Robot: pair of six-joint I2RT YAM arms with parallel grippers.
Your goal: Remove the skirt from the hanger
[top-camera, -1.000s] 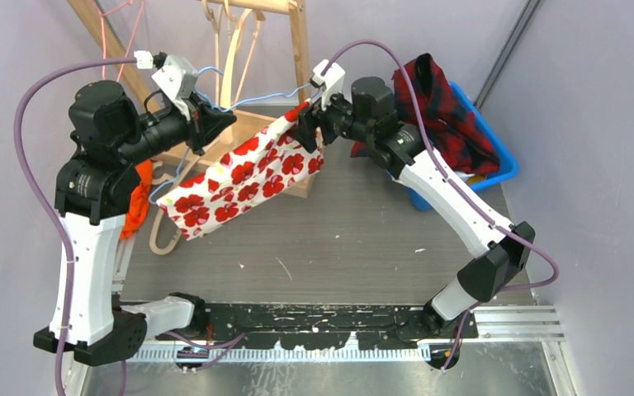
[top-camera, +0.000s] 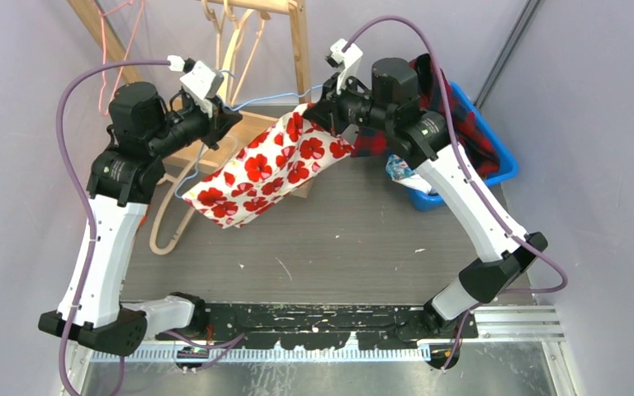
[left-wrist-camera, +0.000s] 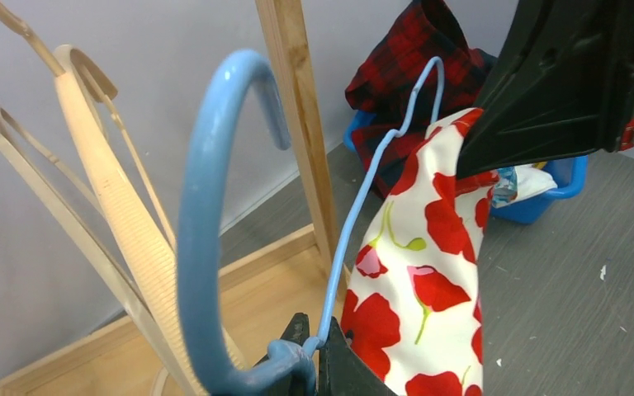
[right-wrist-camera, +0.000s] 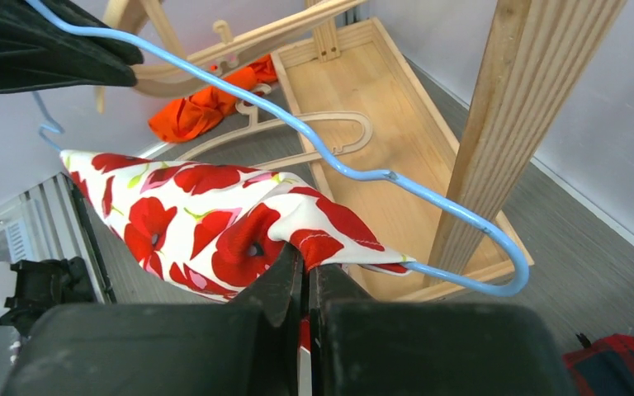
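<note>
A white skirt with red flowers [top-camera: 264,173] stretches from the light blue hanger [left-wrist-camera: 219,206] toward the lower left of the top view. My left gripper is shut on the hanger's blue body near its hook. My right gripper is shut on the skirt's fabric, bunched at the hanger's arm, whose bare rounded end sticks out beside it in the right wrist view.
A wooden rack [top-camera: 297,41] with several wooden hangers stands behind. A blue bin [top-camera: 503,165] with plaid and other clothes is at the right. A loose wooden hanger [top-camera: 161,235] lies on the left floor.
Both arms have shifted right, my right one also slightly upward in the top view, carrying the hanger and skirt with them.
</note>
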